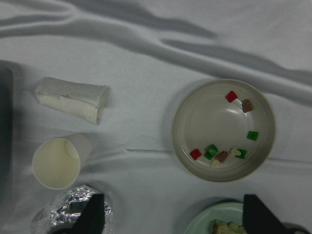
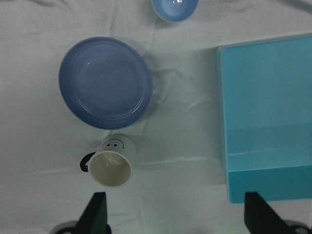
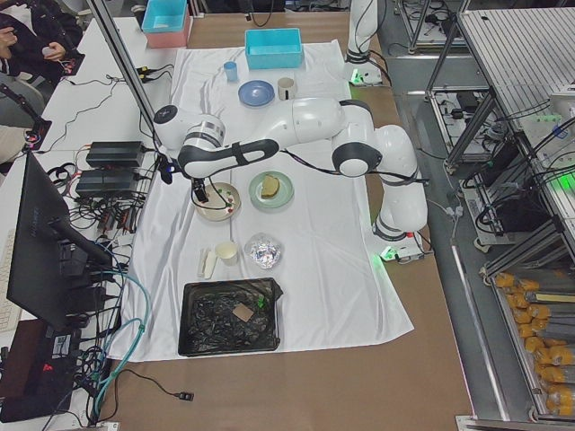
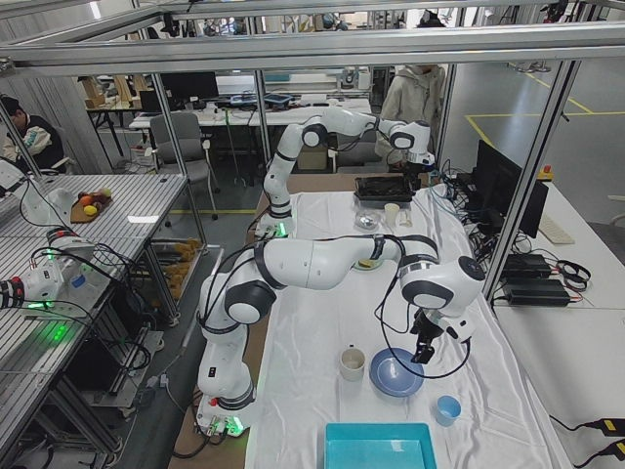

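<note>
My left gripper (image 3: 198, 187) hangs open over the beige plate (image 1: 219, 122) with small red, green and brown pieces. In the left wrist view, a white cup (image 1: 56, 163) lies left of it, with a wrapped white packet (image 1: 70, 97), crumpled foil (image 1: 73, 209) and a green plate (image 1: 200, 222) holding a bread-like piece (image 1: 224, 228). My right gripper (image 4: 425, 342) is open above the far end, where the right wrist view shows a blue plate (image 2: 105, 83), a smiley mug (image 2: 109, 168), a small blue cup (image 2: 173, 9) and a turquoise bin (image 2: 222, 112).
A black lined tray (image 3: 207, 323) sits at the near end of the white cloth. A monitor (image 3: 40, 242) and cables border the cloth's left side. Bare cloth lies between the dishes.
</note>
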